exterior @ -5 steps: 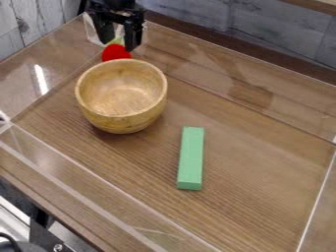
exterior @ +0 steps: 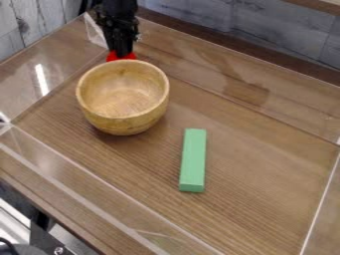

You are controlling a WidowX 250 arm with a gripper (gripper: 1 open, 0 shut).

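My dark gripper (exterior: 119,45) is at the top of the view, over a small red object (exterior: 122,56) behind the wooden bowl (exterior: 122,98). The red object is mostly hidden by the gripper and the bowl. Whether the fingers are open or shut on it cannot be seen clearly.
A green block (exterior: 193,159) lies upright in the lower middle of the wooden table (exterior: 265,179). The right side and near left of the table are clear. Grey panels (exterior: 265,25) edge the back.
My gripper has moved down and closer over the red object, which is now more covered.
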